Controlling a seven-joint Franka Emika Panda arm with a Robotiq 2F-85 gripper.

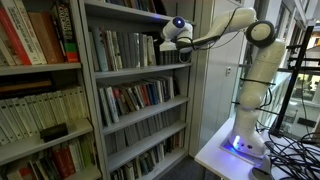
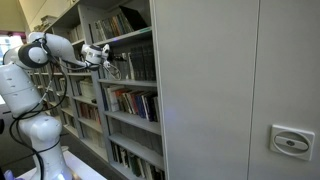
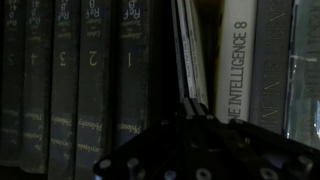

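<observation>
My gripper is shut, with its dark fingertips together at the lower middle of the wrist view and nothing visible between them. Just beyond them stand a few thin, pale, slightly leaning volumes [image 3: 190, 50]. To their right is a white book [image 3: 236, 60] whose spine reads "INTELLIGENCE 8". Dark numbered volumes [image 3: 92, 85] fill the left side. Whether the fingertips touch any spine cannot be told. From outside, the gripper [image 1: 163, 44] is at the upper shelf of the bookcase, in front of its books [image 1: 130, 50].
Lower shelves [image 1: 135, 117] hold more rows of books. A tall pale panel [image 2: 205, 90] closes off one end of the bookcase. The arm's base stands on a white table [image 1: 215, 155], with loose black cables [image 1: 293, 155] beside it.
</observation>
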